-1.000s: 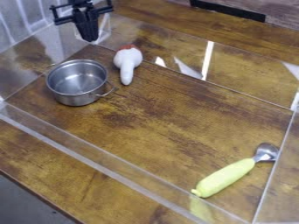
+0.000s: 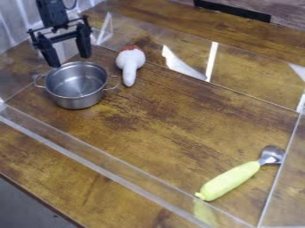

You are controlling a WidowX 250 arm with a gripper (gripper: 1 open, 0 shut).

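Observation:
My black gripper [image 2: 63, 50] hangs open at the upper left, just above and behind a steel pot [image 2: 77, 96] with two side handles, with nothing seen between its fingers. The pot stands upright on the wooden table. Right of it lies a white plush-like object [image 2: 130, 64] with a red top. At the lower right lies a scoop [image 2: 231, 179] with a pale yellow-green handle and a metal head.
Clear panels border the wooden work surface [image 2: 167, 125] along the left, back and right. The middle of the table is bare. A dark strip lies at the top edge.
My gripper came down and leftward toward the pot from a second ago.

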